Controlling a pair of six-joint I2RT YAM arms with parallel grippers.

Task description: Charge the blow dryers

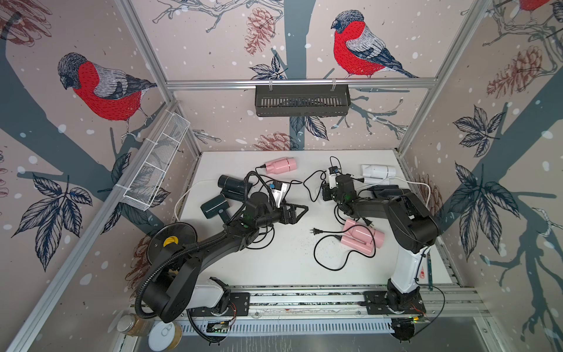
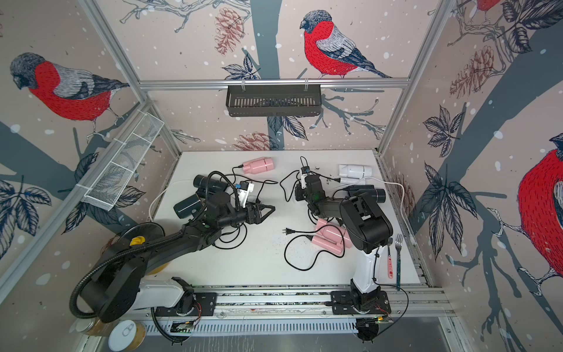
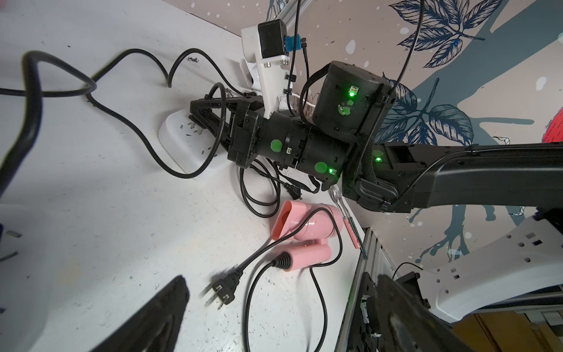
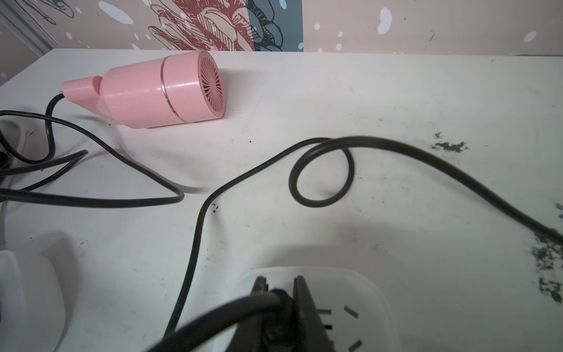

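My right gripper is shut on a black plug (image 4: 282,314), holding it over a white socket block (image 4: 366,299); whether the prongs are inside cannot be seen. Its black cord bends away to the lower left. Over the middle of the table my left gripper (image 1: 299,213) stands open and empty. A pink blow dryer (image 4: 140,91) lies at the back. Another pink dryer (image 3: 308,226) is at the front right, its loose plug (image 3: 225,287) on the table. A white dryer (image 1: 378,171) lies at the back right, and dark dryers (image 1: 214,206) lie at the left.
A second white block (image 4: 26,302) stands at the left in the right wrist view. Black cords (image 3: 137,138) loop across the table. Cutlery (image 2: 398,258) lies along the right edge. The front middle of the table is bare.
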